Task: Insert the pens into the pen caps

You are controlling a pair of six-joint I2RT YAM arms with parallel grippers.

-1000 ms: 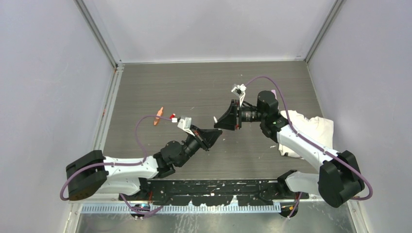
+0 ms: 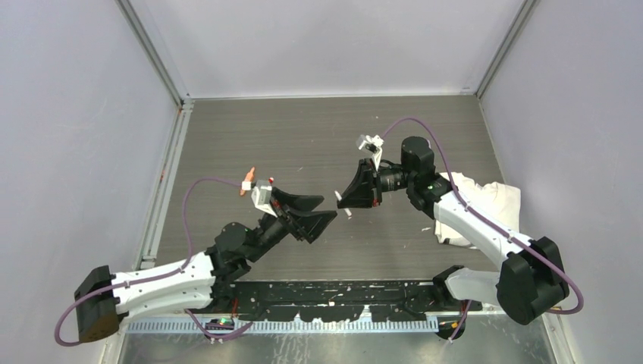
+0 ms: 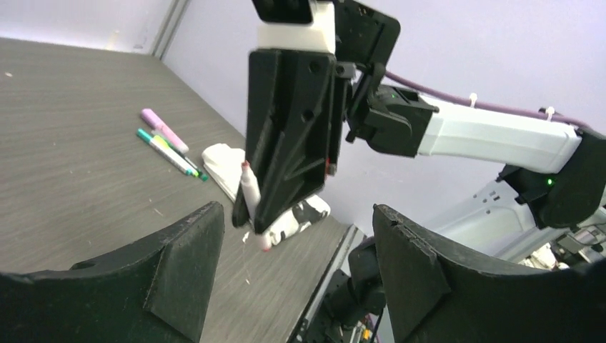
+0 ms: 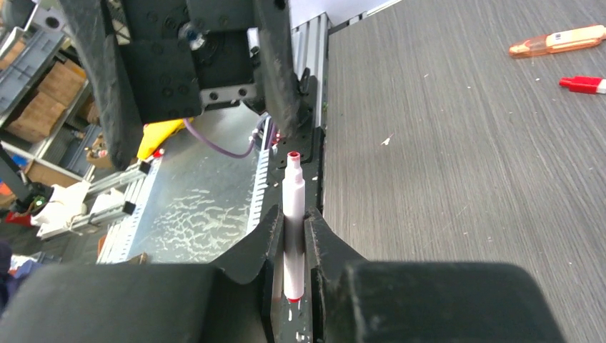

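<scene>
A slim white pen [image 4: 294, 204] with red at both ends stands upright in the right wrist view, gripped by my right gripper, which is shut around its middle. Facing it from the left, my left gripper [image 2: 329, 208] is open with nothing between its fingers, a short gap from the pen in the top view. On the table lies a red cap [image 4: 580, 83] with a white part beside it, cut off by the right wrist view's edge. Near that is an orange marker [image 2: 249, 179].
Several pens lie on the table in the left wrist view, including a purple marker [image 3: 163, 129] and a teal-ended white pen [image 3: 165, 153]. A white cloth bag [image 2: 485, 208] sits at the right. Mid-table is mostly clear.
My left gripper has opened and drawn back to the left, away from the pen. The right arm has barely moved and keeps the pen; more of the pen now shows in the top view.
</scene>
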